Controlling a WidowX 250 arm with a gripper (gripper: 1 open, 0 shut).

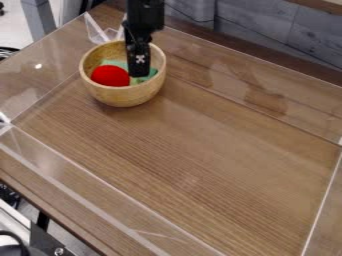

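Observation:
A round wooden bowl (122, 94) sits on the wooden table toward the upper left. Inside it are a red round object (110, 75) and something mint green (148, 74). My black gripper (136, 62) reaches down from the top into the bowl, over its right part beside the green piece. Whether its fingers are apart or closed on the green piece is too small to tell.
The table (214, 160) is clear to the right and in front of the bowl. A dark grey wall (267, 20) runs along the back right, and the table's edge shows at lower left.

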